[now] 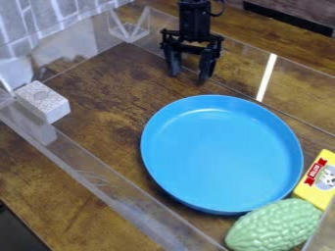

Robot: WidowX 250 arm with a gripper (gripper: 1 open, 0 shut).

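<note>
My black gripper (191,63) hangs at the top centre, over the back of the wooden tray floor, pointing down, with its two fingers apart and nothing visible between them. A large blue plate (220,153) lies in front of it, filling the centre right. A white speckled block (42,103) sits at the left. At the lower right are a yellow box (315,180) with a printed face and a green bumpy vegetable-like object (272,225).
Clear plastic walls (100,196) border the wooden floor (112,103). Bare floor lies between the block, the gripper and the plate. A tiled wall stands at the back left.
</note>
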